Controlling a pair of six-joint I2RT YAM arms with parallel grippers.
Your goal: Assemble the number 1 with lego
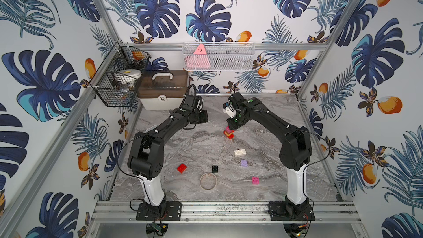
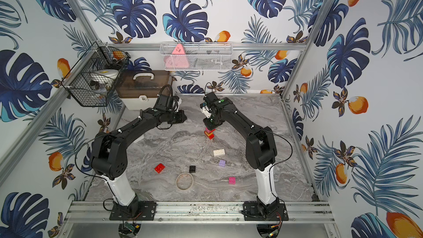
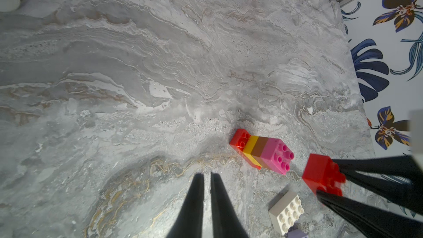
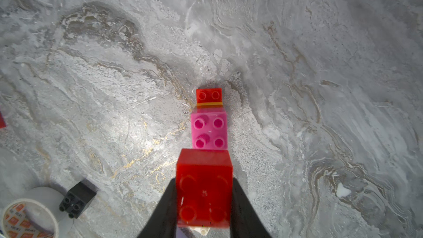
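A short stack of red, yellow, brown and pink bricks (image 3: 273, 154) stands upright at the table's centre, pink on top, studs up. Just above and beside it, a red brick (image 4: 204, 187) is between the fingers of my right gripper (image 1: 231, 122); the right wrist view shows it over the near side of the pink brick, apparently apart from it. My left gripper (image 1: 200, 119) is raised left of the stack; in its wrist view the fingers are blurred and close together, with nothing seen between them.
A white brick (image 1: 240, 152), lilac brick (image 1: 244, 163), black brick (image 1: 215, 168), red brick (image 1: 182, 168), pink brick (image 1: 255, 180) and tape roll (image 1: 208, 181) lie in front. A brown-lidded box (image 1: 163, 83) stands back left.
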